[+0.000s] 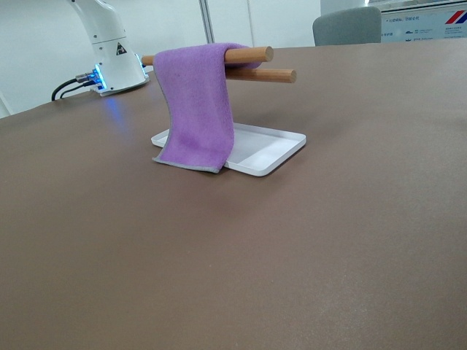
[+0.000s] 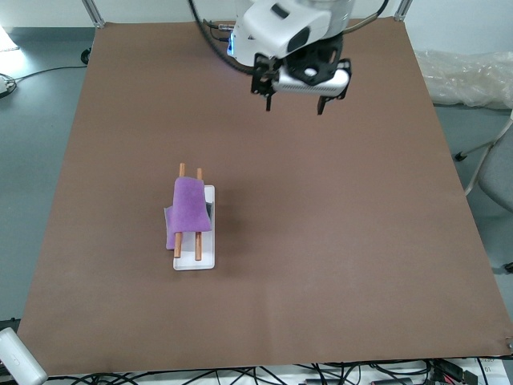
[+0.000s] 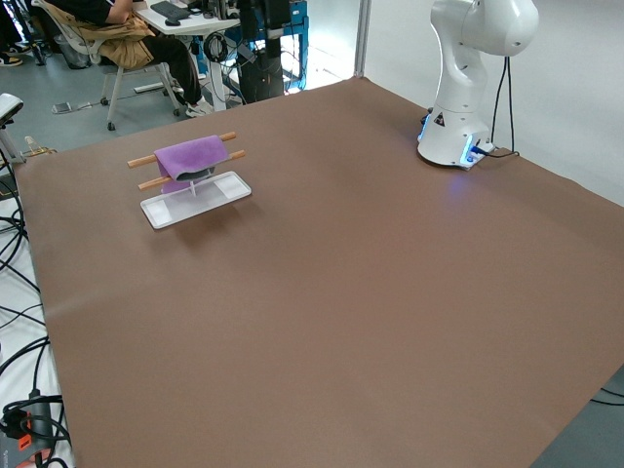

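A purple towel [image 2: 190, 204] with a grey edge hangs over two wooden rods [image 2: 199, 246] above a white tray [image 2: 194, 264], left of the table's middle in the left view. In the top view the towel [image 1: 193, 106] drapes down over the near side of the tray [image 1: 266, 149]; the right view shows it [image 3: 190, 156] lying across both rods. My gripper [image 2: 295, 106] is high at the back of the table, well apart from the towel, its two black fingers spread with nothing seen between them.
The brown table [image 2: 337, 241] is otherwise bare, with wide free room right of the tray. The arm's base [image 3: 453, 136] stands at the back. Cables and a white cylinder [image 2: 20, 357] lie beyond the near edge.
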